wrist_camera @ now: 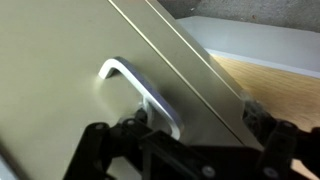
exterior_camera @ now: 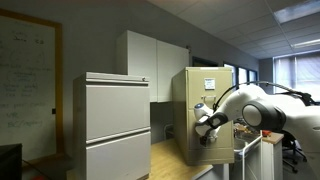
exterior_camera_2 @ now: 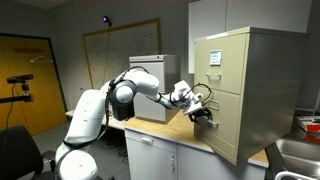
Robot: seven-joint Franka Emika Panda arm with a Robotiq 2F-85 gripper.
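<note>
A tan filing cabinet (exterior_camera_2: 229,75) stands on the wooden counter, its drawer fronts carrying silver handles. My gripper is open at one of these fronts. In the wrist view a silver handle (wrist_camera: 122,69) crosses the drawer face slantwise, with its lower end close to one dark finger (wrist_camera: 142,118). The other finger (wrist_camera: 260,119) lies off to the right, beyond the drawer's edge. Whether any finger touches the handle, I cannot tell. From the side, my gripper (exterior_camera_2: 198,110) is close to the cabinet's lower drawers.
A grey-white drawer cabinet (exterior_camera: 116,110) stands farther left on the wooden counter (exterior_camera: 170,161). White wall cupboards (exterior_camera: 156,60) hang behind. A metal sink (exterior_camera_2: 302,151) lies to the right in the second exterior view. Bare counter shows between the two cabinets.
</note>
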